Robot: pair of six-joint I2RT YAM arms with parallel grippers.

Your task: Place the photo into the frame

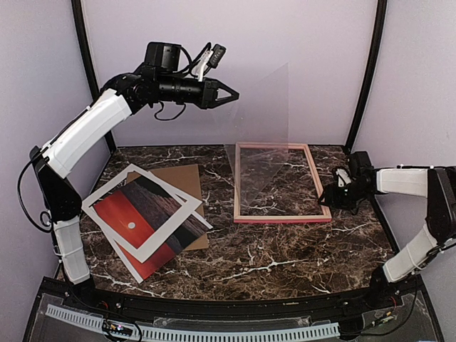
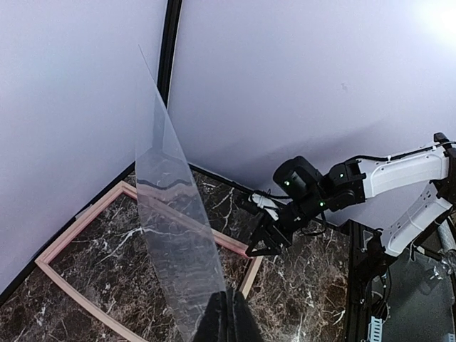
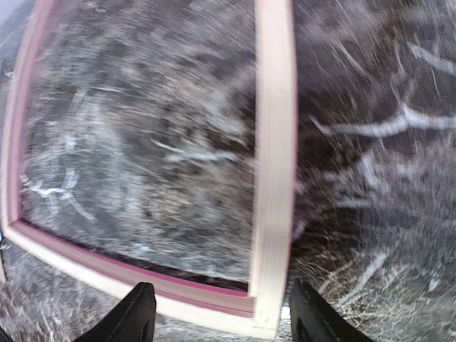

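Note:
The pale wooden frame [image 1: 236,182] lies on the dark marble table at the right, empty inside. My left gripper [image 1: 228,96] is raised high, shut on a clear sheet [image 2: 167,214] that hangs from its fingers above the frame. My right gripper [image 1: 326,197] is low at the frame's near right corner; in the right wrist view its fingers [image 3: 139,313] stand apart either side of that corner [image 3: 263,313]. At the left lie the photo [image 1: 132,224] with a red sunset and a white mat [image 1: 92,204] on top of it.
A brown backing board [image 1: 187,176] lies under the photo and mat. The near middle of the table is bare. Pale walls close the table at back and sides.

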